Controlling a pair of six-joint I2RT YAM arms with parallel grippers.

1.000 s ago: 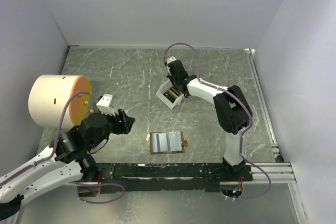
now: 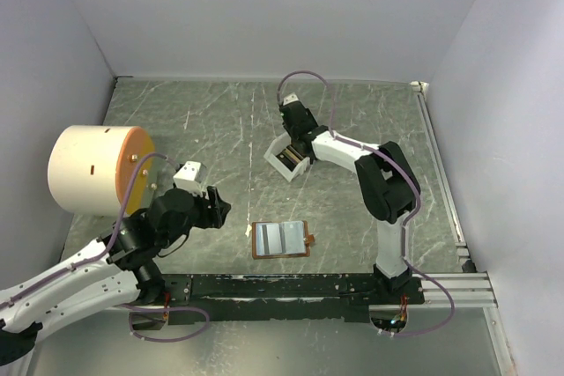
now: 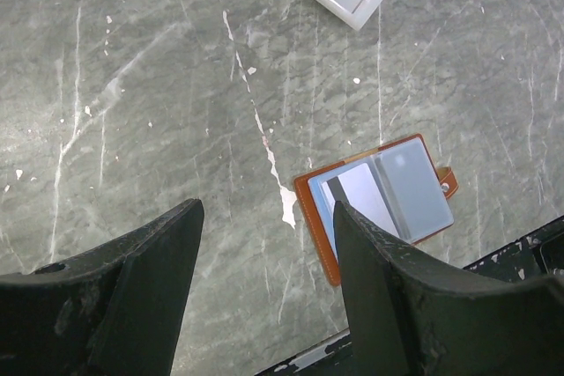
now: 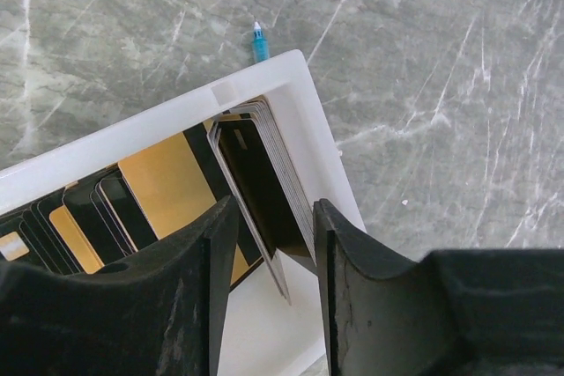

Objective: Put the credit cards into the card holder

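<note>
The white box (image 4: 150, 129) of cards sits at the back middle, beneath my right gripper. Gold and black cards (image 4: 159, 191) lie flat in it, and a stack of dark cards (image 4: 260, 173) with pale edges leans along its side. The right fingertips are over that stack, partly apart; whether they grip it I cannot tell. The brown card holder (image 2: 281, 253) with clear sleeves lies open near the front edge, a white card (image 3: 361, 195) visible in it. My left gripper stands open at the left, with nothing between its fingers.
A large cream cylinder (image 2: 92, 169) with an orange end stands at the far left. A small blue object (image 4: 261, 46) lies beside the box. The table between box and holder is clear.
My left arm has moved slightly right. My right gripper has shifted only slightly at the box.
</note>
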